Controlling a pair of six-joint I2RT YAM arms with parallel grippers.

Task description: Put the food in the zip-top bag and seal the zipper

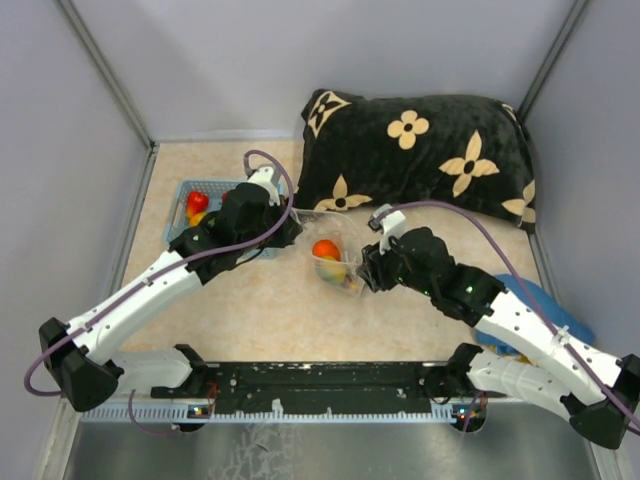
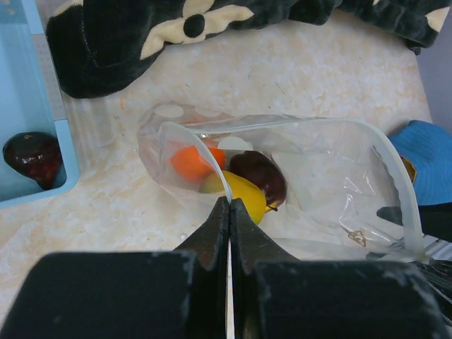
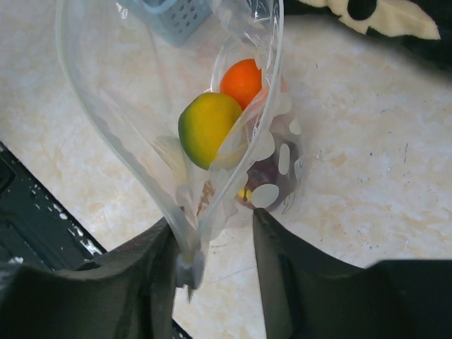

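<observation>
The clear zip top bag (image 1: 338,240) rests between my grippers, holding an orange fruit (image 3: 240,79), a yellow-green mango (image 3: 201,131) and a dark fruit (image 2: 258,176). My left gripper is shut, with the bag's thin rim at its fingertips. My right gripper is at the bag's other end, part open, the rim gathered against its left finger; whether it grips the rim is unclear.
A blue basket (image 1: 178,205) with more food stands at the left. A dark floral pillow (image 1: 420,150) lines the back. A blue cloth (image 1: 560,315) lies at the right. The front middle of the table is fairly clear.
</observation>
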